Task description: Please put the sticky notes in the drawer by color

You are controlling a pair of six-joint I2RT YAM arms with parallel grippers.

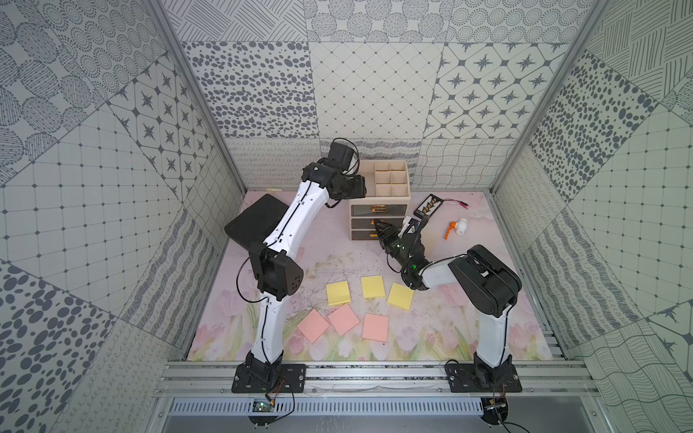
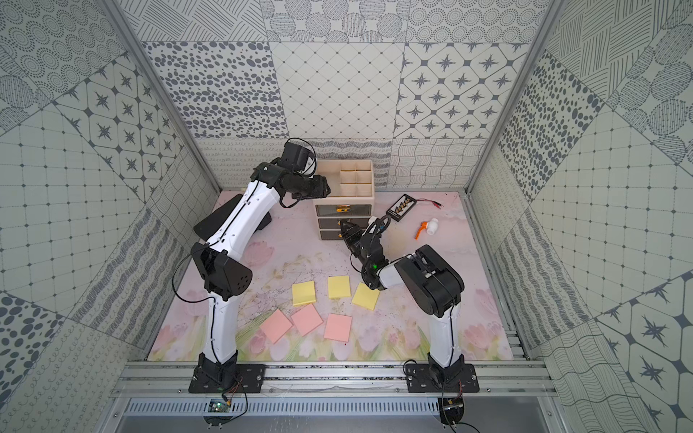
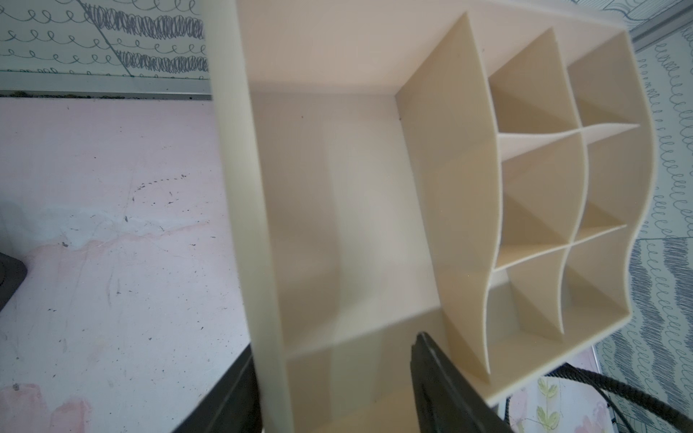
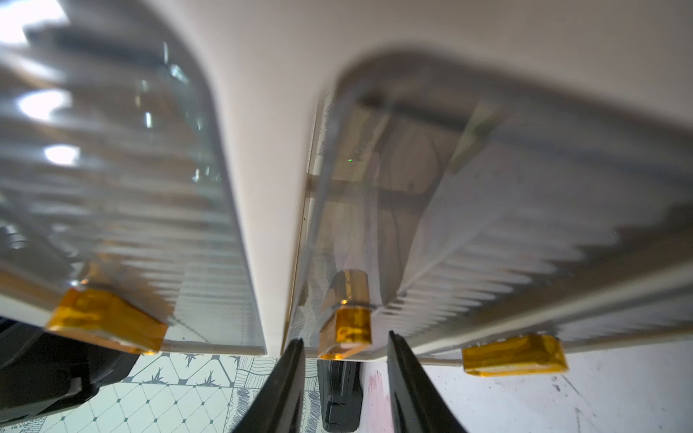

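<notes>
Three yellow sticky notes (image 1: 373,287) lie on the table in a loose row, with three pink sticky notes (image 1: 374,327) closer to the front edge. Behind them stands the drawer cabinet (image 1: 379,195), its drawers shut. My left gripper is part open, its fingers on either side of the cabinet's left top wall, which rises between them. At the cabinet's front, my right gripper stands part open, fingertips just short of the middle drawer's orange handle (image 4: 348,332); whether they touch it I cannot tell. The sticky notes are out of both wrist views.
The cabinet's top tray (image 3: 346,216) has empty compartments. A black slab (image 1: 258,221) lies left of it. On the right are a black case (image 1: 428,205) and a white-and-orange item (image 1: 456,228). Open table lies between the cabinet and the notes.
</notes>
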